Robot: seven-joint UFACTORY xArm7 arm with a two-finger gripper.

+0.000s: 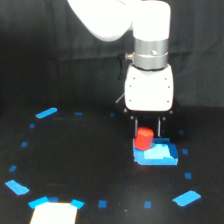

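Observation:
A small red block (144,138) sits at the left part of a blue square tray (169,159), covering some of its left side. Whether it rests inside the tray or is held just above it cannot be made out. My white arm comes down from the top, and its gripper (147,127) is right at the red block. The dark fingers blend into the black background, so their spacing and any grip on the block are unclear.
Black table surface all around, with scattered blue tape pieces, such as a strip (186,198) at the right and another (17,187) at the left. A pale yellowish object (54,213) lies at the front left edge. The left middle is clear.

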